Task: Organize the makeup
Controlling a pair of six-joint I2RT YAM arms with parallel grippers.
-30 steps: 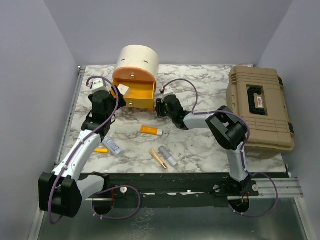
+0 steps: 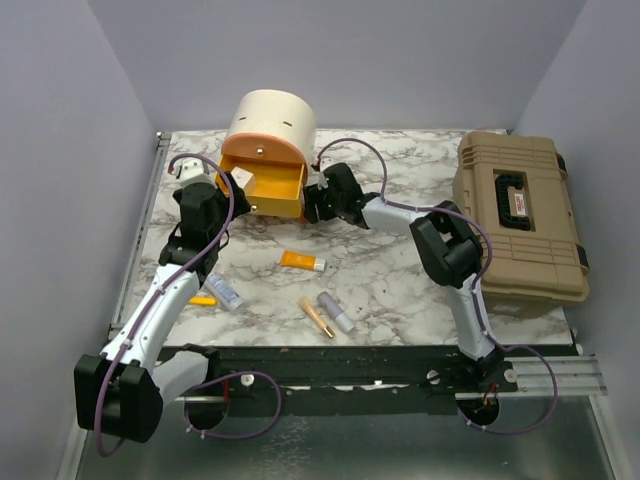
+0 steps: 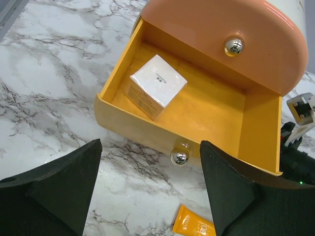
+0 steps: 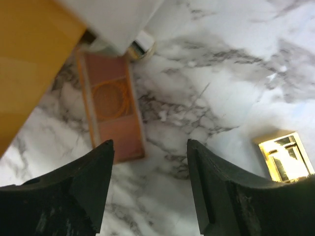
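A cream-and-peach organizer (image 2: 268, 125) has its orange drawer (image 3: 206, 103) open, holding a white box (image 3: 156, 83). My left gripper stands open just before the drawer's left part, nothing between its fingers. My right gripper is open beside the drawer's right side, over a pinkish flat compact (image 4: 114, 113) and a small gold item (image 4: 284, 156), with nothing between its fingers. An orange tube (image 2: 300, 260), yellow tube (image 2: 203, 300), clear bottle (image 2: 224, 292), beige tube (image 2: 316, 315) and lilac bottle (image 2: 336, 311) lie on the table.
A tan hard case (image 2: 540, 240) fills the table's right side. The marble top (image 2: 390, 300) is clear at centre right and at the back, just left of the hard case.
My right arm has shifted toward the back, its gripper now slightly left, closer against the drawer's right side. The left arm has barely moved.
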